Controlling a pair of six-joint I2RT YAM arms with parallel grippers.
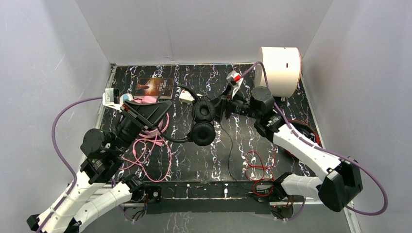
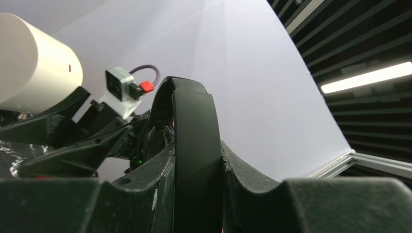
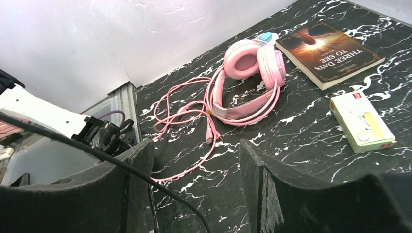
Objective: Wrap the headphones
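Black headphones [image 1: 202, 133] hang in the air between my two arms, ear cups toward the right arm. My left gripper is shut on their headband [image 2: 197, 145], a pad against each side of it. Close beside the ear cups, my right gripper stands open, with nothing clamped between its fingers. A thin black cable [image 3: 160, 187] slants across the right wrist view in front of the fingers. From above, another stretch of cable [image 1: 230, 150] hangs down toward the table's front edge. Where the right fingers meet the ear cups is hard to see.
Pink headphones [image 3: 243, 104] with a loose cord lie on the left of the marbled table. Behind are a book [image 3: 330, 53] and a small box [image 3: 362, 121]. A cream drum [image 1: 278, 72] stands at back right; a red cord [image 1: 257, 167] lies in front.
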